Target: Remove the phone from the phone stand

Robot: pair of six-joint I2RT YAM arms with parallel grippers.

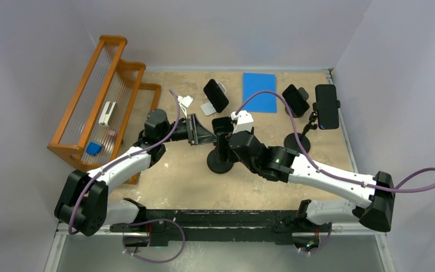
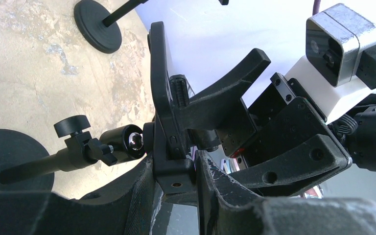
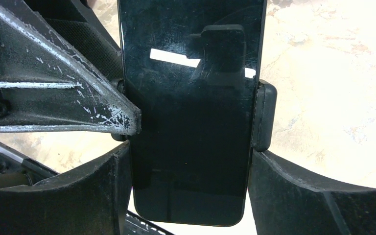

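The black phone (image 1: pixel 222 124) is upright in the holder of the middle stand (image 1: pixel 218 166), between my two hands. In the right wrist view its dark glossy screen (image 3: pixel 191 161) fills the centre, flanked by the holder's side fingers (image 3: pixel 265 115). My left gripper is shut on the holder's near side, its ball joint (image 2: pixel 129 140) and post alongside. My right gripper has its fingers (image 3: pixel 284 176) spread to the phone's width, one at each lower edge. Whether they press on it I cannot tell.
Another stand with a phone (image 1: pixel 327 106) is at the right, with a smaller dark stand (image 1: pixel 295 101) near it. A tilted phone (image 1: pixel 216 95) and a blue sheet (image 1: pixel 260 90) lie behind. A wooden rack (image 1: pixel 116 62) fills the left. The front table is clear.
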